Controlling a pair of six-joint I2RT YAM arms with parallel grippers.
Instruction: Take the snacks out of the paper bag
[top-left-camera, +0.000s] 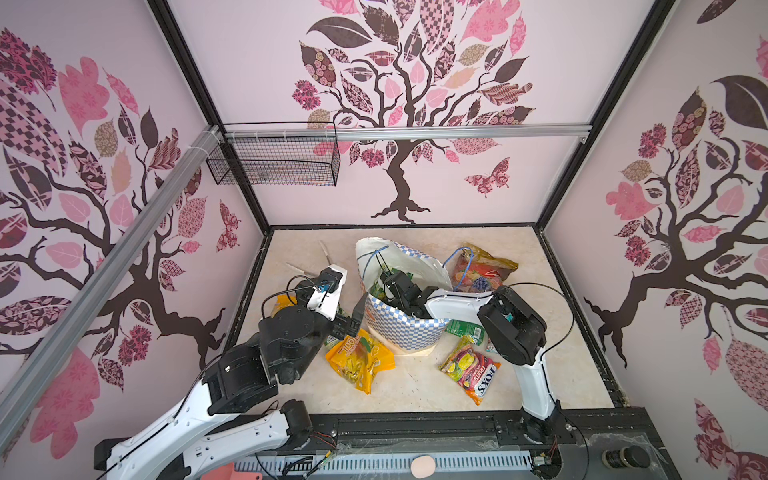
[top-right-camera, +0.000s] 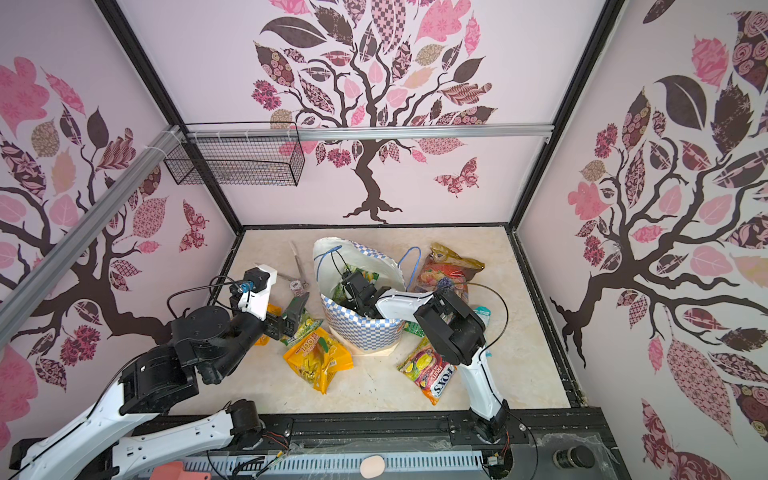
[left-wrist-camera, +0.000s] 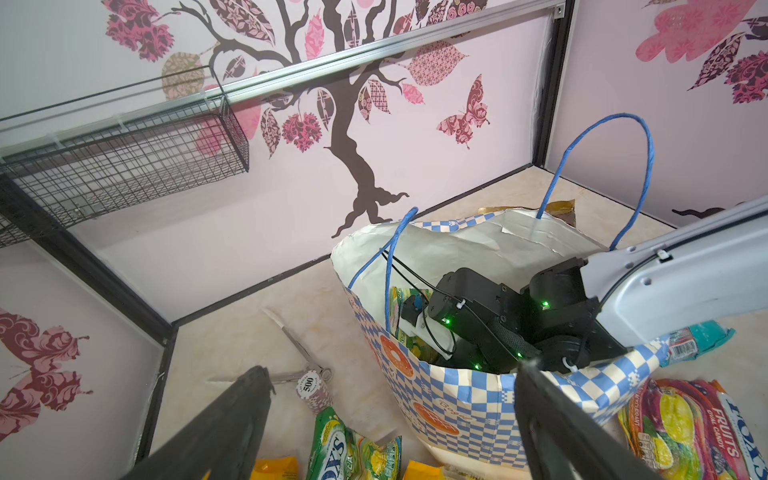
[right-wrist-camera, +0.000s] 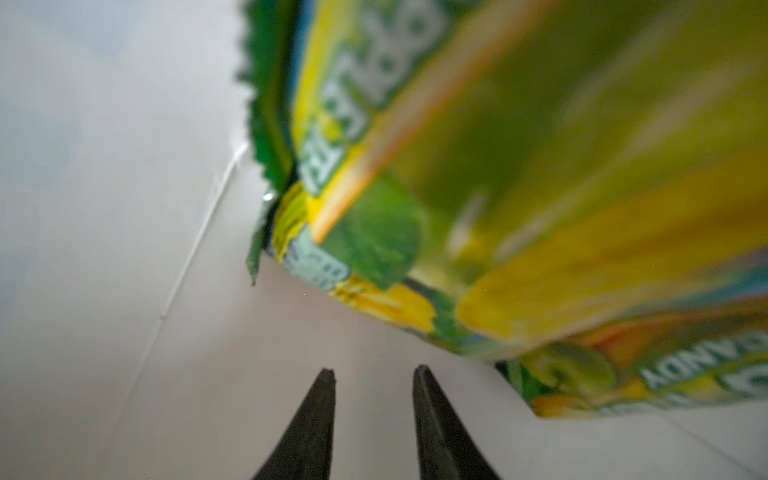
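Observation:
The blue-checked paper bag (top-left-camera: 404, 328) stands upright mid-table, its white inside showing. My right arm reaches into it, and the right gripper is low inside, fingers apart with nothing between them. A green-and-yellow candy pack (right-wrist-camera: 520, 200) fills the right wrist view just beyond and above the fingertips. My left gripper stands open left of the bag, its blurred fingers framing the bag's near side, nothing held.
Snack packs lie around the bag: yellow (top-left-camera: 360, 360), fruit candy (top-left-camera: 468, 368), green (top-left-camera: 464, 329), another (top-left-camera: 484, 268) behind. Scissor-like tools (left-wrist-camera: 300, 344) lie left. A wire basket (top-left-camera: 272, 160) hangs at back left.

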